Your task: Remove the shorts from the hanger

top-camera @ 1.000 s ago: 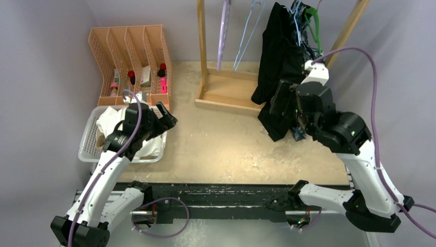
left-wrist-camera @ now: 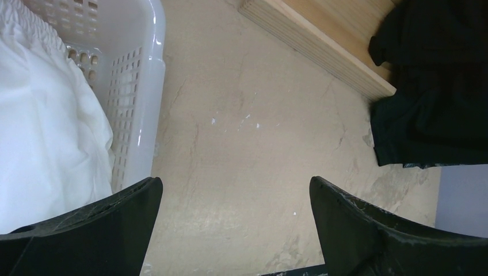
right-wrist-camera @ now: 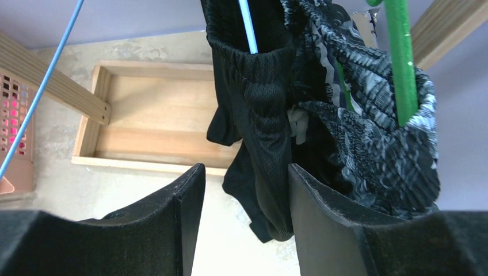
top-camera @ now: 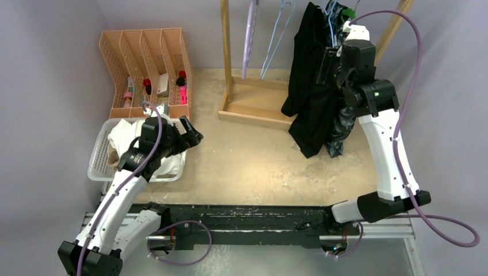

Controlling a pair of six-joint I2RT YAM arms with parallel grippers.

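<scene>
Black shorts hang on the rack at back right, beside patterned dark garments on a green hanger. A light blue hanger runs into the black cloth's top in the right wrist view. My right gripper is part open just in front of the hanging cloth, one finger against or very near it; whether cloth is between the fingers is unclear. My left gripper stands open over the table beside the white basket, nothing between its fingers.
A wooden tray with upright posts stands at the back middle. Empty hangers hang left of the garments. A pink organizer is at the back left. The front middle of the table is clear.
My right arm has moved away from the front, up toward the hanging garments, now covering more of the green hanger. The left arm has barely moved.
</scene>
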